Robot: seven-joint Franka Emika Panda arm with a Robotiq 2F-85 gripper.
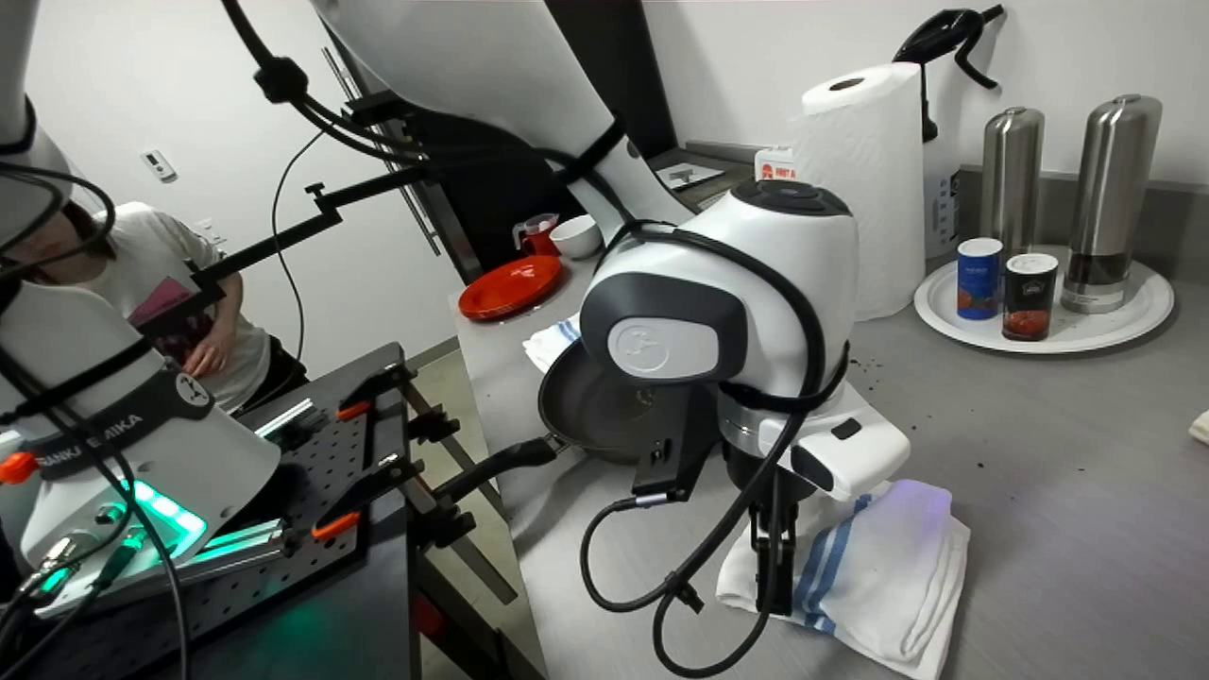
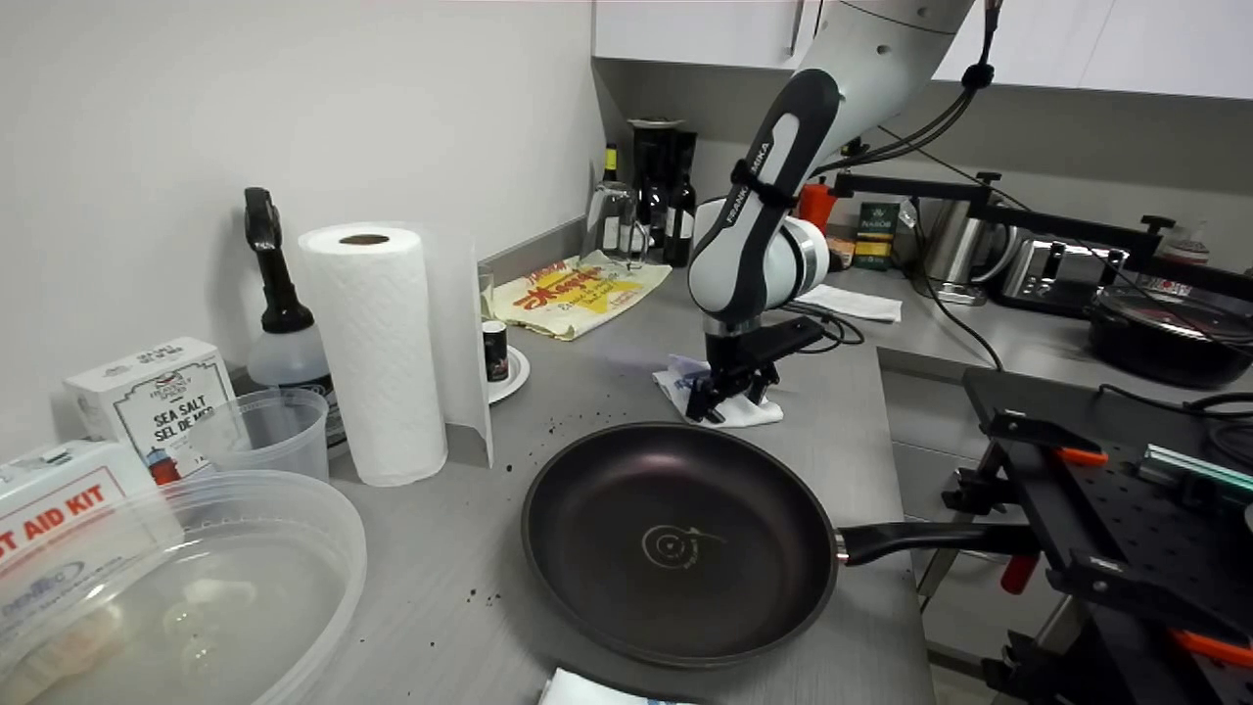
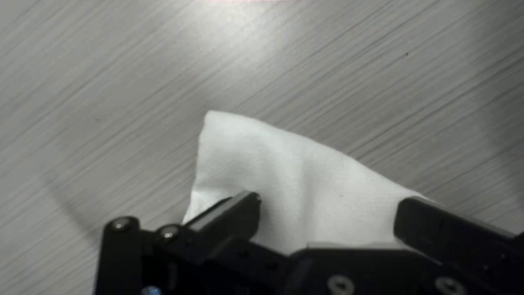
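A folded white towel with blue stripes (image 1: pixel 895 572) lies on the grey counter. My gripper points down over one corner of the towel (image 3: pixel 314 182) in the wrist view. Its two fingers stand well apart, so it is open, with white cloth spread below and between them. In exterior view 1 the gripper (image 1: pixel 774 595) is low at the towel's left part; whether the tips press on the cloth cannot be made out. Exterior view 2 has the gripper (image 2: pixel 708 407) at the towel (image 2: pixel 752 411), just beyond the frying pan (image 2: pixel 681 576).
A paper towel roll (image 2: pixel 376 352) and a plate (image 1: pixel 1065 335) with shakers and grinders stand near the wall. The pan's handle (image 2: pixel 934 539) reaches past the counter's edge. Dark crumbs (image 1: pixel 873 380) dot the counter. Bare counter (image 1: pixel 1077 510) lies to the towel's right in exterior view 1.
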